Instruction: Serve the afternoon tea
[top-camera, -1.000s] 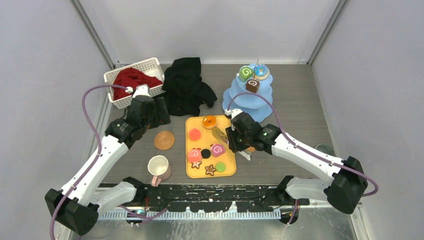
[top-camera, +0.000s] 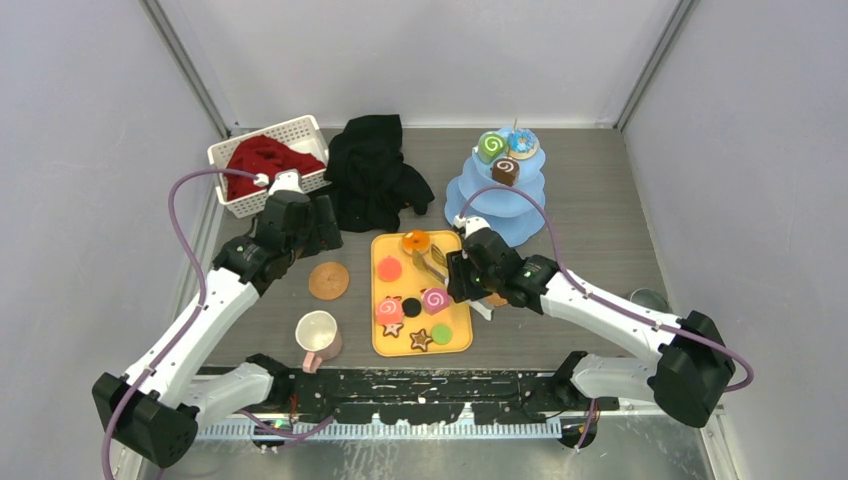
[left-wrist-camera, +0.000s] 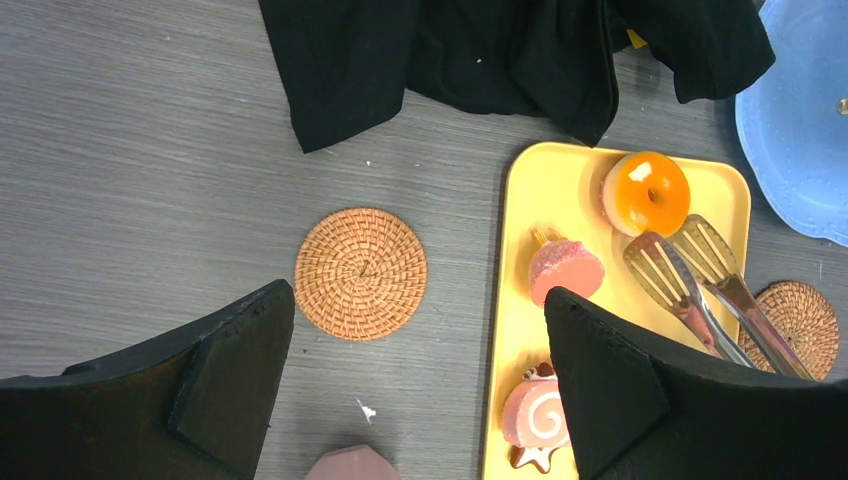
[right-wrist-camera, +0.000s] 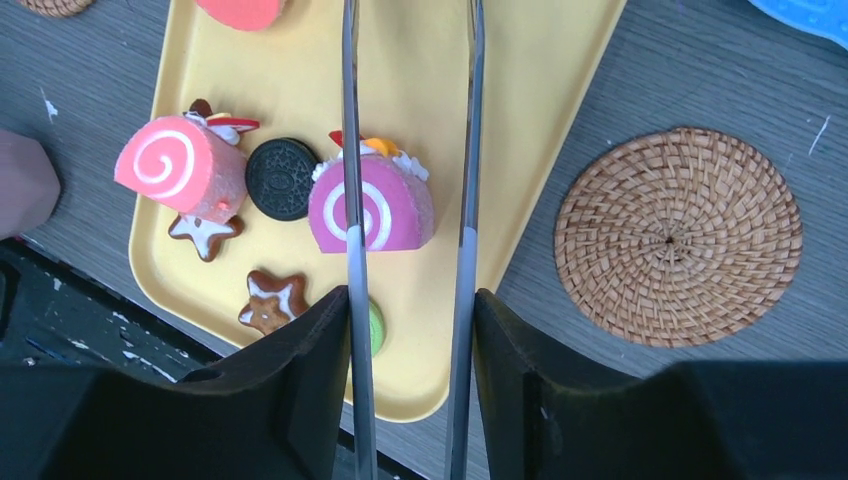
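Note:
My right gripper has its fingers pressed on the two arms of metal tongs (right-wrist-camera: 467, 250), which stand apart. The slotted tong heads (left-wrist-camera: 661, 268) reach over the yellow tray (top-camera: 460, 330), close by the orange donut (left-wrist-camera: 651, 193); one touches or nearly touches it. Beneath the tong arms sits a purple roll cake (right-wrist-camera: 385, 205). The blue tiered stand (top-camera: 505, 203) bears a green roll, a brown roll and a blue donut (top-camera: 523, 143). Above the table at left, my left gripper stands open and empty over a woven coaster (left-wrist-camera: 361, 274).
Also on the tray are a pink cake (left-wrist-camera: 566, 272), a pink roll (right-wrist-camera: 180, 165), a black cookie (right-wrist-camera: 284, 179) and star cookies. A pink mug (top-camera: 318, 335) stands left of the tray. Black cloth (top-camera: 375, 175) and a white basket (top-camera: 300, 130) lie behind.
The tong heads have spread apart, and my right gripper has shifted slightly left. The orange donut has moved a little toward the left and back. My left arm has barely moved.

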